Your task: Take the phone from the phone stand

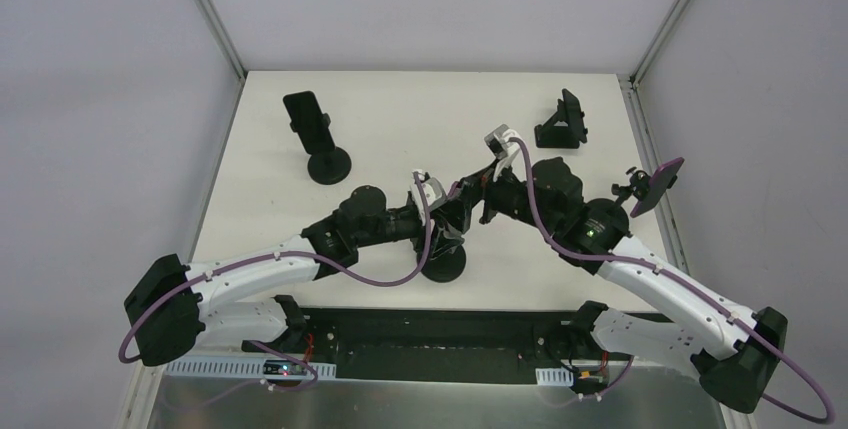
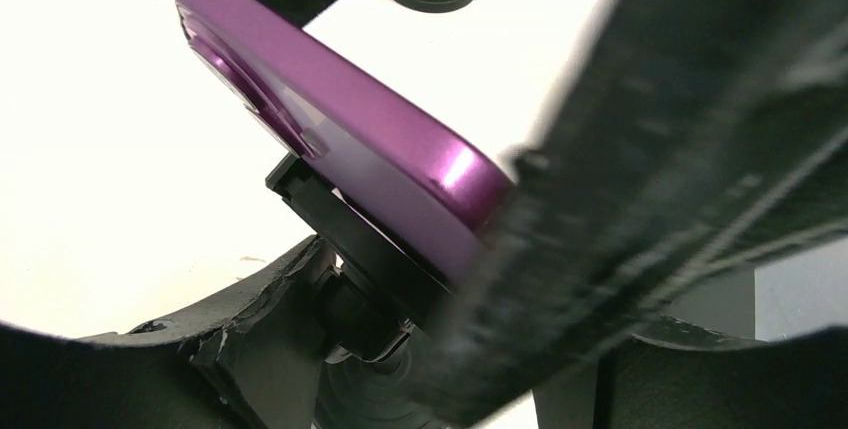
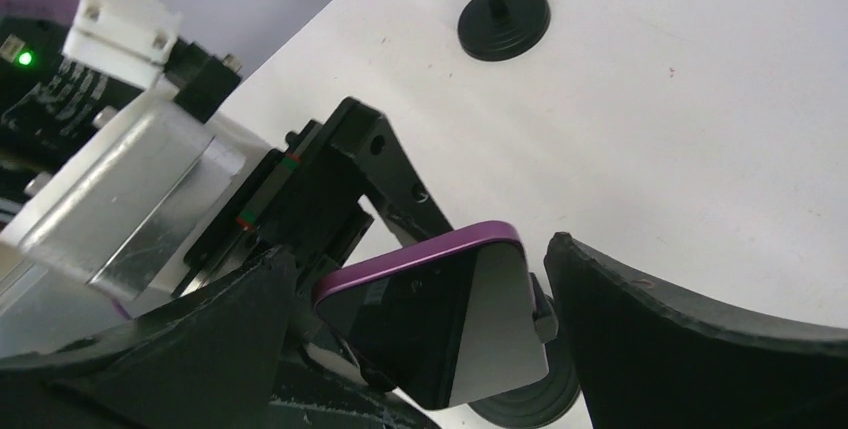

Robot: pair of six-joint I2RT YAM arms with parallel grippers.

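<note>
A purple phone [image 2: 340,119] [image 3: 435,319] sits in a black stand with a round base [image 1: 443,265], front centre in the top view and largely hidden under both grippers. My left gripper [image 1: 445,229] is at the stand from the left; in its wrist view its fingers flank the stand's holder [image 2: 355,304], part open, contact unclear. My right gripper [image 1: 475,184] is just above the phone; in its wrist view the open fingers frame the phone's purple-edged end, and one blurred dark finger crosses the left wrist view.
A black phone on a round stand [image 1: 329,166] is at back left, a black stand [image 1: 561,126] at back right, a purple phone on a stand [image 1: 653,189] at the right edge. The back middle of the table is clear.
</note>
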